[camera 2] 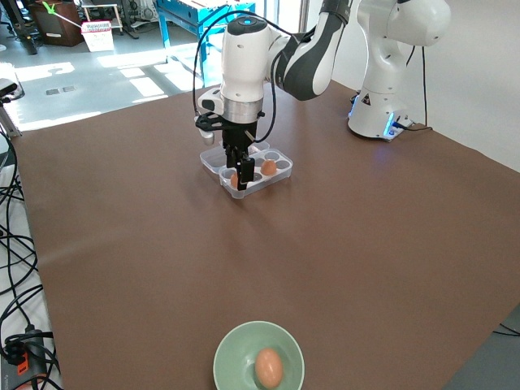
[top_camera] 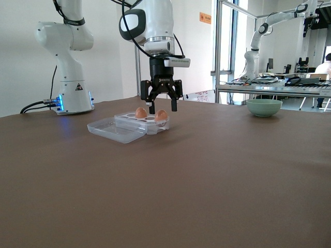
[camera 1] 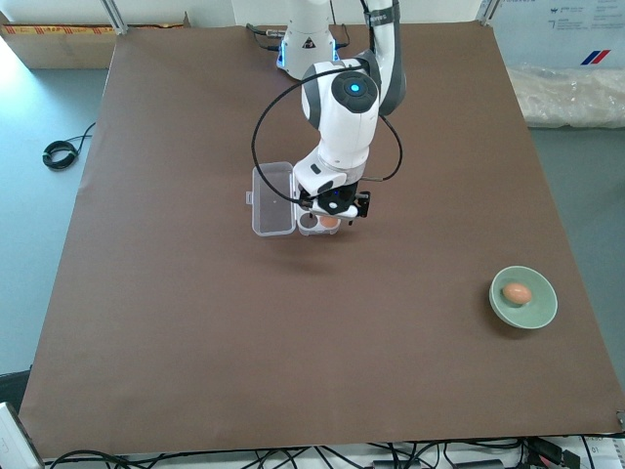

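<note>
My gripper (top_camera: 160, 100) hangs black and pointing down just over a clear plastic egg carton (top_camera: 130, 128) with its lid folded out; its fingers look spread, with no object visible between them. Two brown eggs sit in the carton: one egg (top_camera: 141, 113) on the left, another egg (top_camera: 161, 116) on the right. In the left view the gripper (camera 1: 333, 203) largely hides the tray beside the lid (camera 1: 274, 198). A green bowl (camera 1: 513, 318) stands at the right of that view, holding a single egg (camera 1: 517, 293); in the right view it is at the bottom.
The brown table (camera 1: 244, 322) is otherwise clear. The white base of my arm (top_camera: 72, 90) stands behind the carton at the back. Cables (camera 2: 16, 284) lie off the table's edge.
</note>
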